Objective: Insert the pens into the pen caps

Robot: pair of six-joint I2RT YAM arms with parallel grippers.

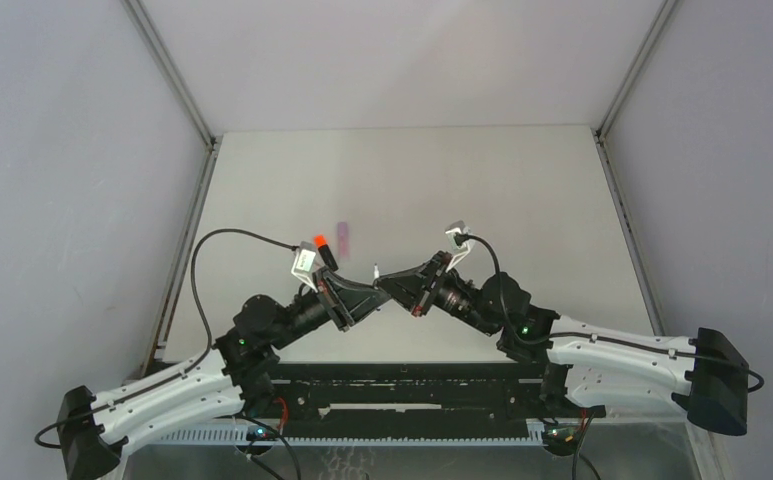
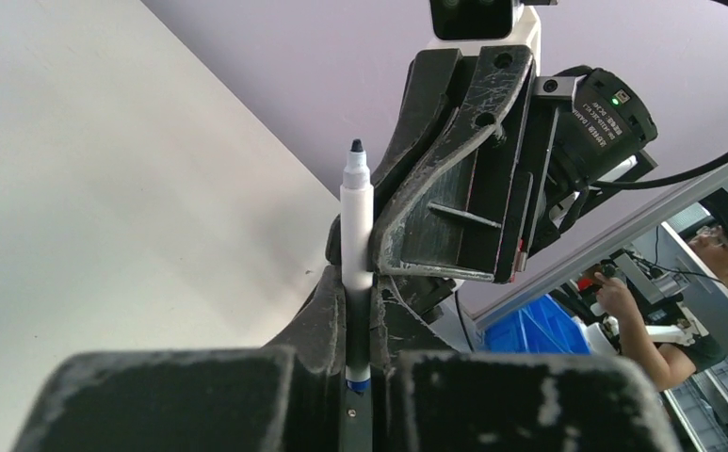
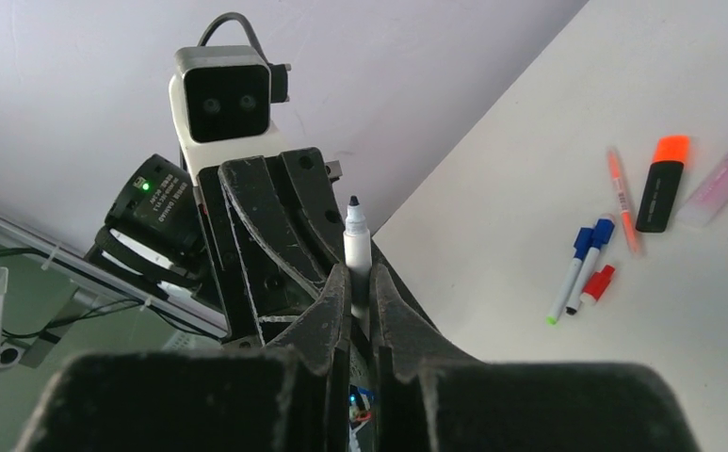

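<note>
A white pen [image 2: 357, 221] with a bare black tip stands upright, tip up, with a blue lower end. My left gripper is shut on its lower part. Higher up the same pen, my right gripper is also shut around the barrel, so both hands meet above the table. On the table in the right wrist view lie a blue-and-green pen [image 3: 567, 280], a blue-and-black pen [image 3: 588, 270] and a small red cap [image 3: 598, 284]. The arms hide these from above.
An orange pen [image 3: 625, 202], an orange-and-black highlighter [image 3: 663, 184] and a pink translucent item [image 3: 725, 177] lie beyond the small pens. Much of the table [image 1: 482, 180] is bare. The two grippers are close together, with little room between them.
</note>
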